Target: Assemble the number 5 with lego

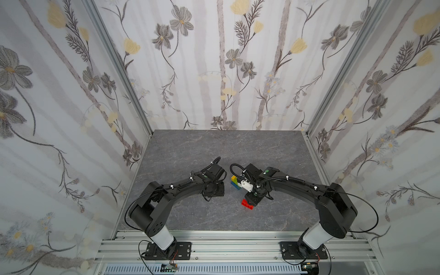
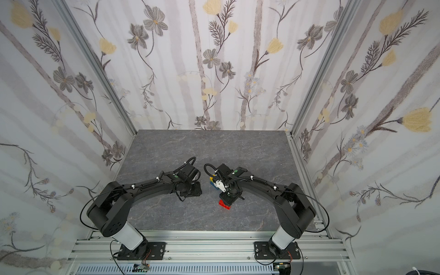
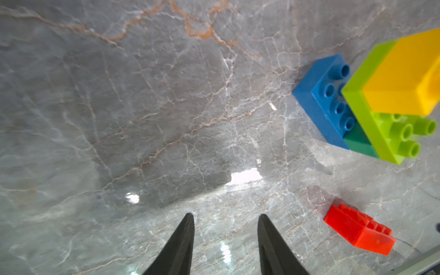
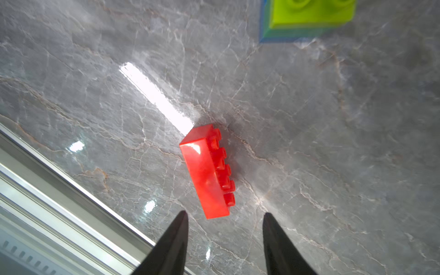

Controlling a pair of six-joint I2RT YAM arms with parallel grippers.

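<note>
On the table lies a red brick, a smooth long face showing and its studs pointing right in the right wrist view. My right gripper is over that area, its fingers apart and empty. Toward the middle of the table stands a stack: a blue brick and a teal brick at the bottom, a lime green brick above, a yellow brick on top. Left of this stack my left gripper hangs open over bare table. From above, the right arm partly covers stack and red brick.
Grey marbled table is clear at the back and along both sides. A metal rail runs along the front edge, and patterned walls close off the other sides. The two arms hang close together over the middle.
</note>
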